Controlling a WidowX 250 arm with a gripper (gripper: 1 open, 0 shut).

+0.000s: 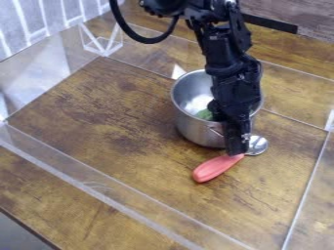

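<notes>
My black gripper (236, 146) hangs low over a utensil with a red handle (214, 169) and a shiny metal head (257, 145), its fingertips at the near end of the metal part, by the top of the handle. Whether the fingers are closed on it cannot be seen clearly. Just behind, a steel bowl (190, 107) holds something green, partly hidden by my arm.
The wooden table (92, 127) is clear to the left and front. Transparent edging runs along the left and right sides, with a grey wall with a white brick pattern at the back left.
</notes>
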